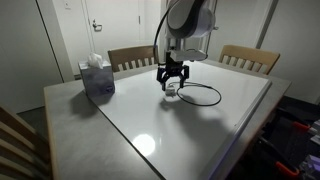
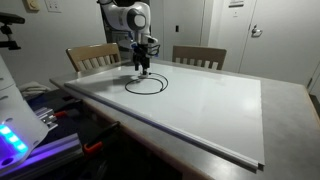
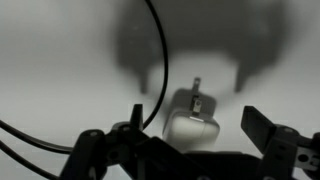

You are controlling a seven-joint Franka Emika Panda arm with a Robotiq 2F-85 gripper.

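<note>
On the white tabletop [image 1: 135, 105] lies a small white plug adapter [image 3: 191, 129]; in the wrist view its metal prongs point up the picture. Part of its lower end is covered by the gripper body. My gripper stands open above it, one finger [image 3: 128, 131] to its left and the other [image 3: 262, 128] to its right, nothing gripped. Seen from exterior view 1, the gripper [image 1: 173, 77] hovers just over the adapter [image 1: 170, 91]. Exterior view 2 has the gripper [image 2: 139, 48] at the far side of the table, near the adapter.
A thin black cable [image 1: 214, 101] curves in a loop on the table close to the adapter. At the back left edge stands a grey tissue box [image 1: 97, 78]. Chairs [image 2: 200, 59] surround the table. Much of the white surface is bare.
</note>
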